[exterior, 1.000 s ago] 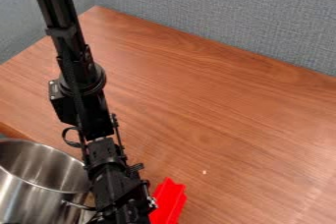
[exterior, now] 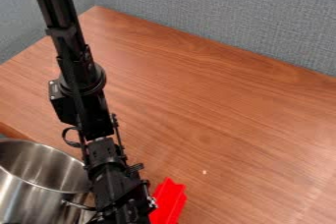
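Observation:
The black arm reaches down from the top left to the bottom edge, where my gripper (exterior: pixel 125 203) sits low between a steel pot and a red object. The pot (exterior: pixel 33 184) stands at the lower left, cut off by the frame. The red object (exterior: pixel 168 204) lies just right of the gripper, partly hidden behind it. The fingertips are not clearly visible, so I cannot tell what, if anything, is between them.
The wooden table (exterior: pixel 237 120) is bare to the right and behind, apart from a tiny pale speck. A grey padded wall (exterior: pixel 223 22) runs along the back.

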